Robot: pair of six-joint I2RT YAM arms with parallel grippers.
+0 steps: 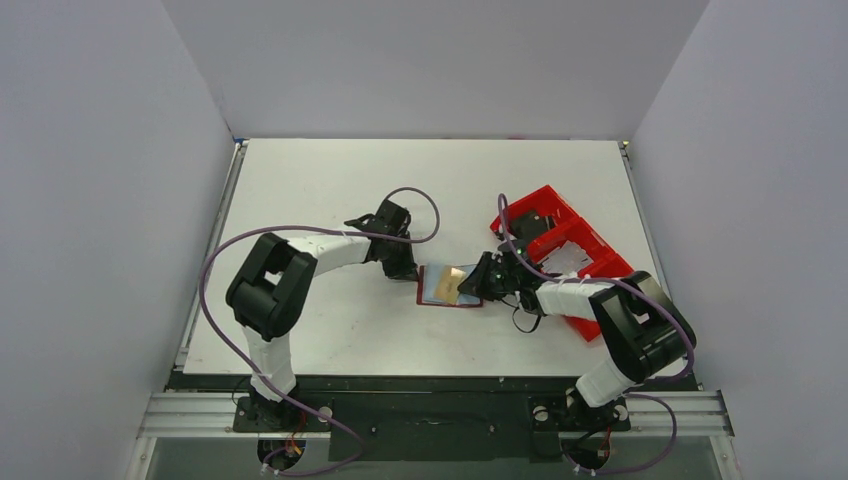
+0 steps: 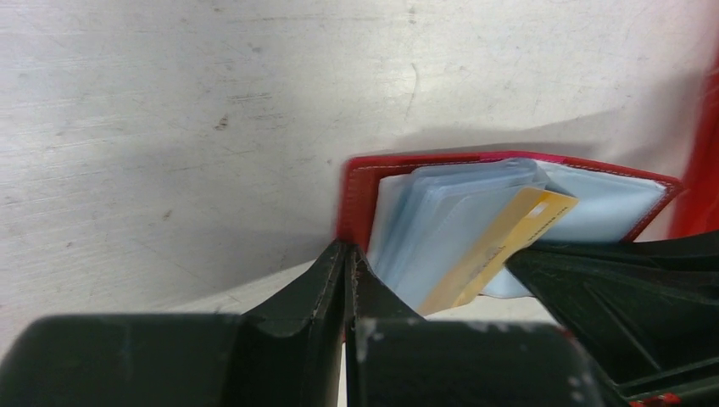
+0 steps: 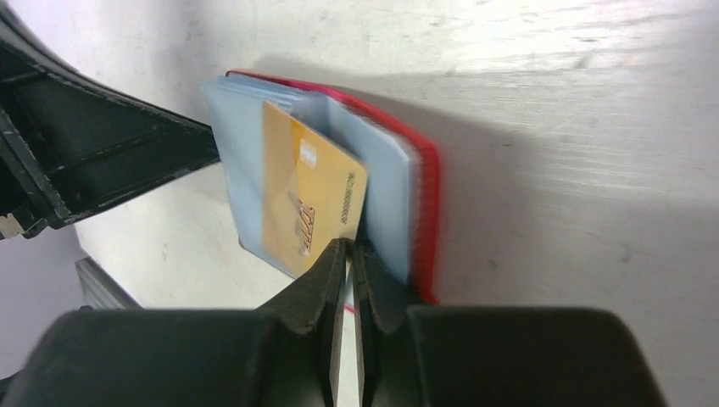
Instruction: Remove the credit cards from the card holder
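Note:
The card holder (image 1: 421,303) lies spread on the table between my grippers, dark red outside with pale blue clear sleeves (image 2: 454,203). One gold card (image 3: 315,178) shows in a sleeve, its upper part standing out clear of the plastic. My left gripper is shut at the holder's left red edge; whether the thin cover sits between its tips is hard to see. At the gold card's edge are the tips of my right gripper, only a narrow gap parting them; I cannot tell whether the card is pinched there.
A red divided tray (image 1: 597,258) stands at the right, close behind the right arm, with a dark item and a pale one inside. Table (image 1: 330,185) surface is bare behind and in front of the holder.

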